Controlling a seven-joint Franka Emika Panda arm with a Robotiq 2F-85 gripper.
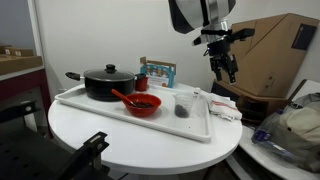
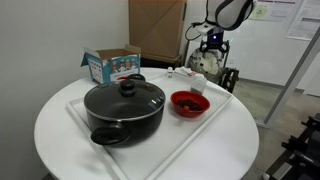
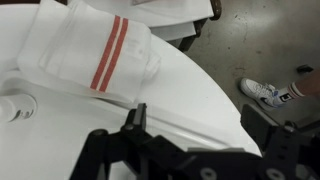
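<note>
My gripper (image 1: pixel 225 76) hangs in the air above the right part of the white round table, its fingers apart and nothing between them. Below it, near the table's edge, lies a folded white towel (image 1: pixel 226 106). The wrist view shows red stripes on this towel (image 3: pixel 100 50), ahead of the spread fingers (image 3: pixel 137 116). Exterior view 2 has the gripper (image 2: pixel 211 48) at the far end of the table, clear of everything on it.
A white tray (image 1: pixel 205 125) holds a black lidded pot (image 1: pixel 108 82), a red bowl (image 1: pixel 142 104) with a utensil, and a clear container (image 1: pixel 185 105). Behind stands a colourful box (image 1: pixel 160 72). A small white bottle (image 3: pixel 17 106) is beside the towel. Cardboard boxes (image 1: pixel 270 60) stand behind the arm.
</note>
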